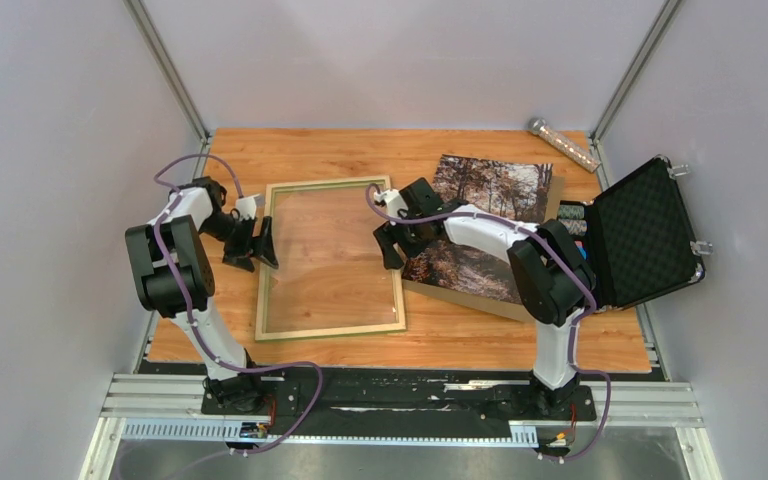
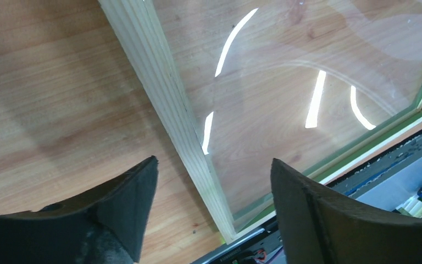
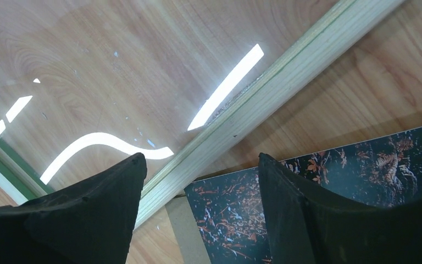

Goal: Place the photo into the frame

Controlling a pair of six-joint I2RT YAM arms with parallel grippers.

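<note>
The pale wooden frame (image 1: pixel 332 333) lies flat on the table, with a clear pane inside it and no photo over the pane. My left gripper (image 1: pixel 252 256) is at the frame's left side; in the left wrist view the left rail (image 2: pixel 167 104) runs through the gap between its parted fingers, touching neither. Above the frame's right rail (image 3: pixel 247 110) is my right gripper (image 1: pixel 390 245), open with nothing gripped. The forest photo (image 1: pixel 495 185) lies right of the frame, partly covered by the right arm; a corner of the photo (image 3: pixel 225 203) shows between the right fingers.
A brown board (image 1: pixel 475 302) sticks out from under the photo. At the right edge an open black case (image 1: pixel 650 235) stands, and a clear tube (image 1: pixel 565 145) lies at the back right. Bare table (image 1: pixel 325 150) shows behind the frame.
</note>
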